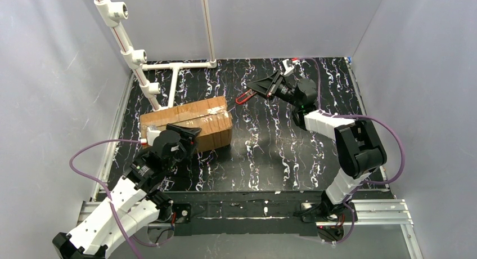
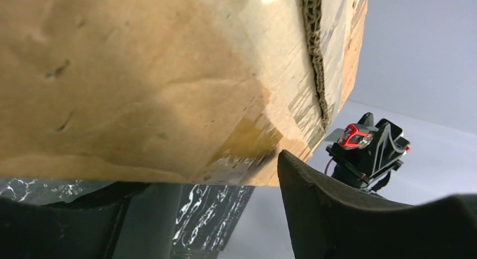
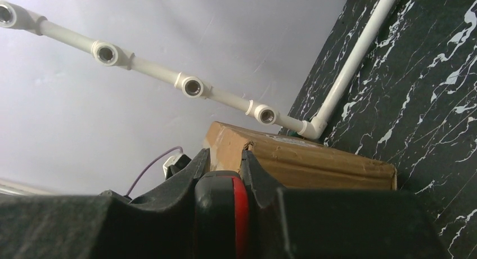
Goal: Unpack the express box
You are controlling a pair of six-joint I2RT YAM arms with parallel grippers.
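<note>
A taped cardboard box lies on the left half of the black marbled table. My left gripper is down at the box's near side; in the left wrist view its fingers sit against the lower edge of the cardboard, part open. My right gripper holds a red-handled tool above the table, right of and behind the box, shut on it. The right wrist view shows the red tool between those fingers and the box beyond.
A white pipe frame stands behind and left of the box. Grey walls surround the table. The middle and right of the table top are clear under the right arm.
</note>
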